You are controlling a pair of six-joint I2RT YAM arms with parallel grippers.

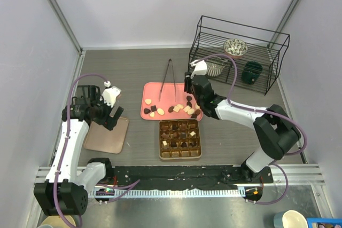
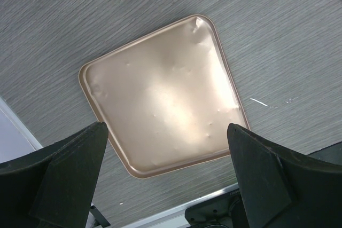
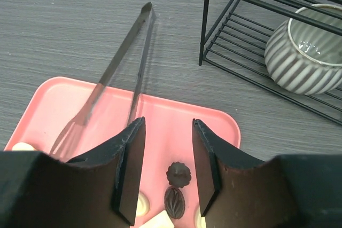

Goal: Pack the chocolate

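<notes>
The metal tongs (image 3: 107, 73) are spread over the pink tray (image 1: 152, 90), their hinged end past its far edge. They are blurred in the right wrist view, so whether they rest flat is unclear. Just beside them, my right gripper is open above the tray, nothing between its fingers. Dark chocolates (image 3: 178, 174) and pale ones (image 1: 160, 111) lie on the tray. Nearer the front stands the gold compartment box (image 1: 180, 154), with chocolates in several cells. My left gripper hangs open and empty over a flat gold lid-like tray (image 2: 160, 94).
A black wire rack (image 1: 278, 73) at the back right holds a patterned bowl (image 1: 235, 47), a ribbed bowl (image 3: 304, 62) and a green cup (image 1: 251, 72). It stands close to my right gripper. The table between the lid-like tray and the box is clear.
</notes>
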